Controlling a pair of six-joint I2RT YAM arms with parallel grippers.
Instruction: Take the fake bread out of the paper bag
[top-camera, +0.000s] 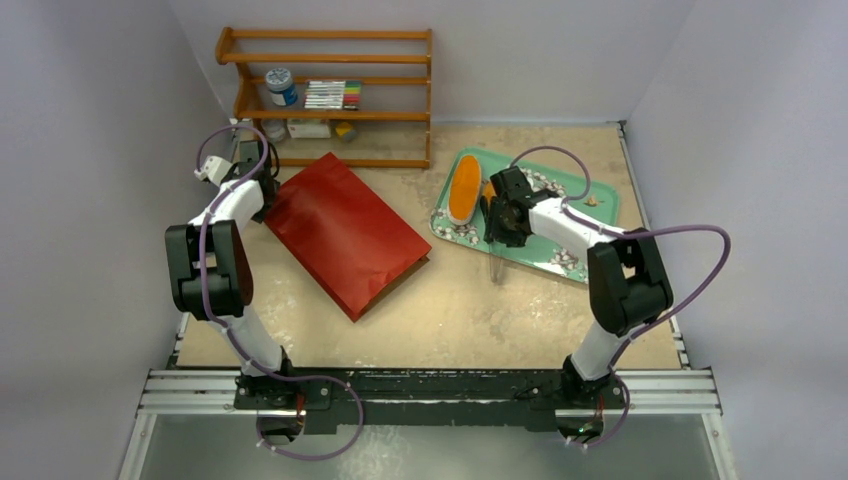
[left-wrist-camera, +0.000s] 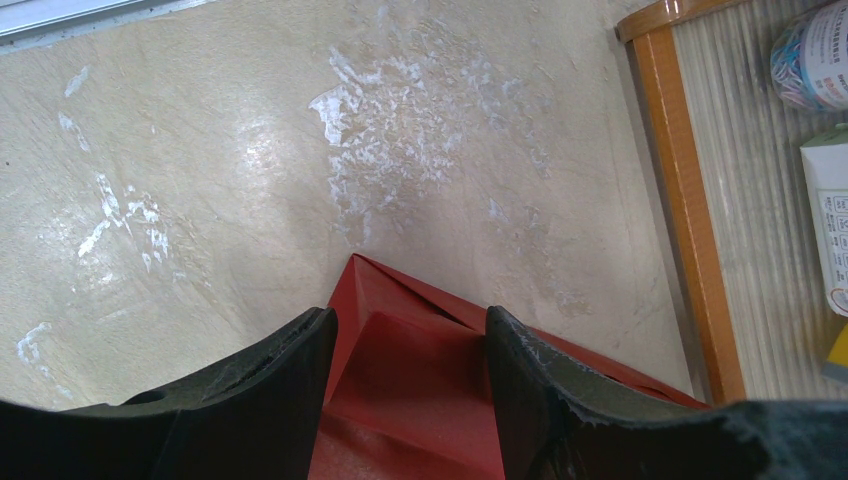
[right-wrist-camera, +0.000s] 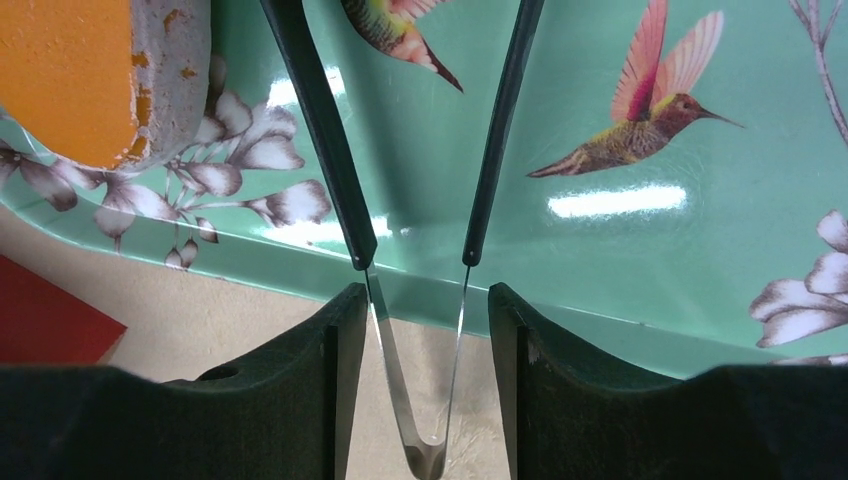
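Observation:
A red paper bag (top-camera: 345, 235) lies flat and slanted across the left of the table, its mouth towards the front right. At its far left end stands my left gripper, open, with the bag's folded red end (left-wrist-camera: 420, 375) between its fingers. Over the tray, my right gripper is open on either side of metal tongs (right-wrist-camera: 397, 375) with dark handles, apart from them. No fake bread can be made out in the bag; its inside is hidden. An orange-topped, loaf-shaped thing (top-camera: 465, 188) rests on the green tray (top-camera: 545, 258).
Behind the bag stands a wooden rack (top-camera: 345, 114) holding a jar (top-camera: 281, 88), pens (top-camera: 332, 95) and boxes. Part of another orange thing (top-camera: 489, 190) shows beside my right gripper. The table's front middle is clear.

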